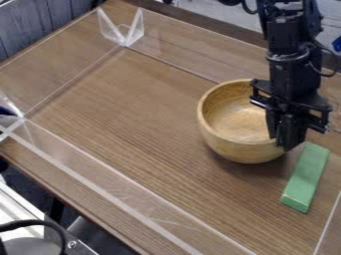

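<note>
A tan wooden bowl sits on the wooden table at the centre right. My black gripper is lowered over the bowl's right side, with its fingertips at or just inside the near right rim; whether they close on the rim is unclear. A green block, long and flat, lies on the table just in front and to the right of the bowl.
The table is bare to the left and front. Clear plastic strips run along its left and front edges. A clear plastic bracket stands at the back left. Dark cables lie at the bottom left corner.
</note>
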